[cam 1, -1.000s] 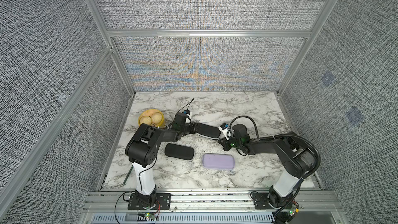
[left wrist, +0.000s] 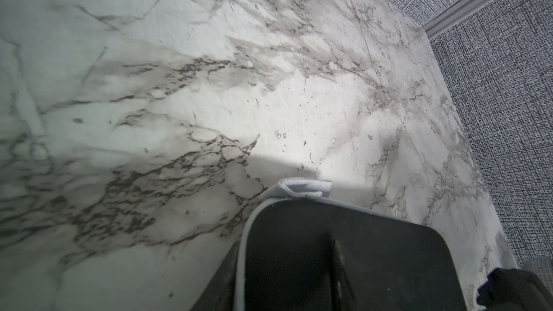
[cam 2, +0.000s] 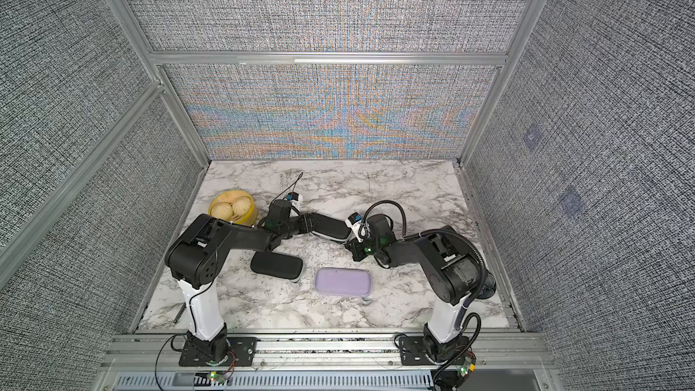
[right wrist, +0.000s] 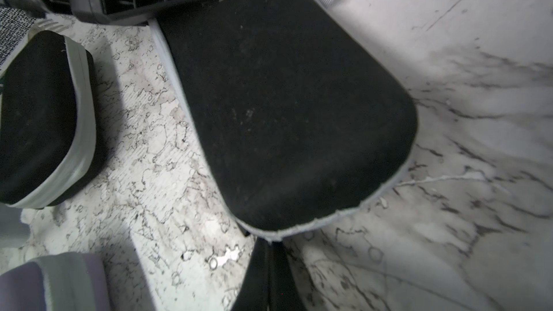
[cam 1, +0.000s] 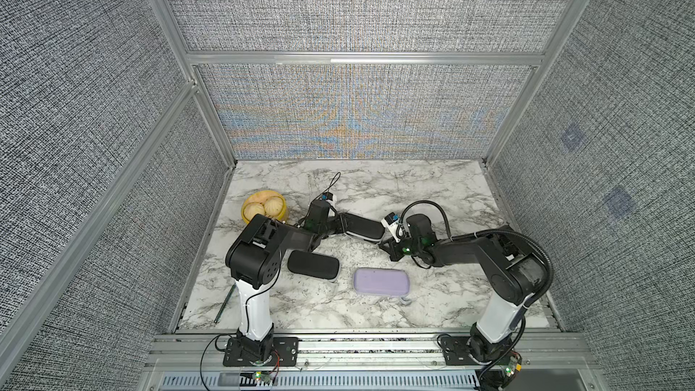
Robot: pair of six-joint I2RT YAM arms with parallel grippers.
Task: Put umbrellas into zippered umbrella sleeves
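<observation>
A black hard case with a grey zip edge (cam 1: pixel 364 227) is held by my left gripper, slightly tilted in the top views. My left gripper (cam 1: pixel 343 223) is at its left end, fingers apart with one across the case top. At the case's right end, my right gripper is shut, its tips right under the zip edge; whether a thin pull is pinched there is hidden. A second black case (cam 1: pixel 313 264) and a lilac case (cam 1: pixel 381 281) lie nearer the front. No umbrella can be made out.
At the back left stands a yellow bowl (cam 1: pixel 281 211) of pale round buns. A thin dark stick (cam 1: pixel 224 305) lies by the left arm's base. Apart from the bowl, the table's back strip is clear; a dark object lies on the table's right side, by the right arm's elbow.
The left arm has shifted slightly right and its wrist has turned a little. The right arm's elbow has moved slightly inward. The held case barely differs in place; the other cases have not moved.
</observation>
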